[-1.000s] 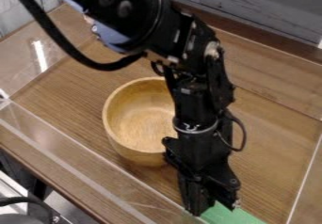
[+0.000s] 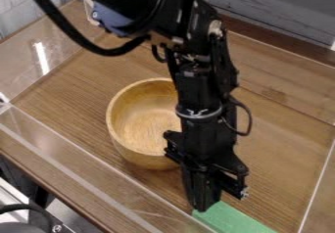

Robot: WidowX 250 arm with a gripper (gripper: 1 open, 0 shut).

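Note:
My black gripper (image 2: pixel 207 190) points down over the wooden tray floor, just above the near end of a flat green piece (image 2: pixel 236 220) that lies along the clear front wall. It looks shut, with nothing visible between its fingers. A round wooden bowl (image 2: pixel 137 119) sits behind and left of the gripper, partly hidden by the arm.
The wooden floor (image 2: pixel 281 119) is clear to the right and at the back left. A transparent rail (image 2: pixel 78 168) runs along the front left. A pale wall stands at the back, and cables hang at the lower left.
The arm and gripper have moved slightly, uncovering a little more of the green piece. The green piece looks unmoved.

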